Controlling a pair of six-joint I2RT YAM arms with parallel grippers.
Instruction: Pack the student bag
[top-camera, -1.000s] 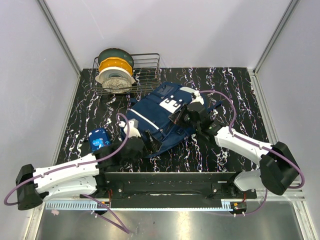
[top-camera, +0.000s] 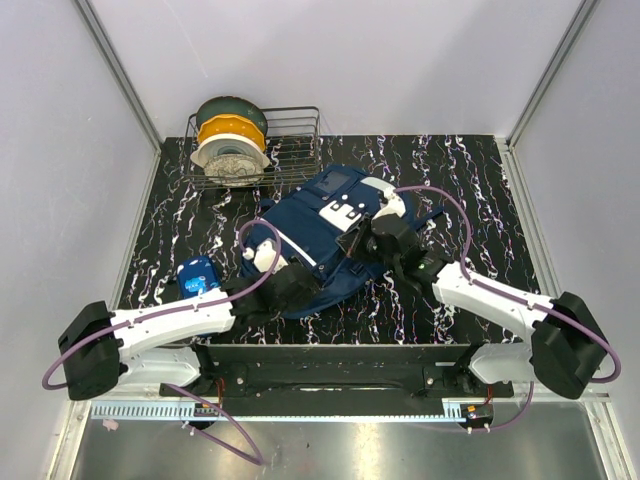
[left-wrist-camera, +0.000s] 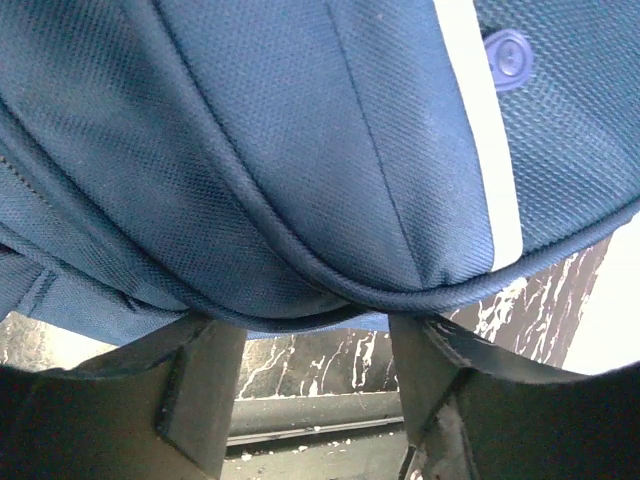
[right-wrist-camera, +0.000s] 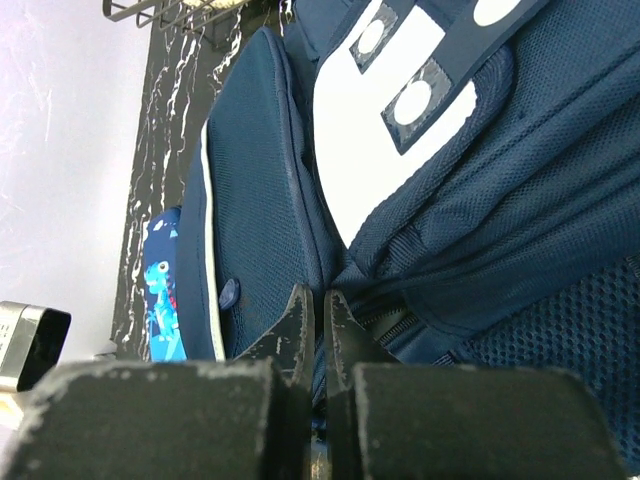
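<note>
A navy backpack (top-camera: 330, 205) with white strips lies mid-counter. My left gripper (top-camera: 308, 275) is over its near-left edge; in the left wrist view its fingertips (left-wrist-camera: 316, 330) sit part open at the piped fabric edge, and whether fabric is between them is unclear. My right gripper is shut at the bag's open seam, by a zipper, its tips at the piping; any fabric pinched there is hard to see. A blue dinosaur-print item (top-camera: 198, 275) lies to the left of the bag, also visible in the right wrist view (right-wrist-camera: 163, 290).
A wire rack (top-camera: 295, 145) with plates stands at the back left. Black marble counter (top-camera: 480, 200) is free to the right. The near counter edge lies just below the bag.
The left arm has moved down and a little toward the back, its wrist shifting at the bag's near-left edge. The right arm and bag have barely moved.
</note>
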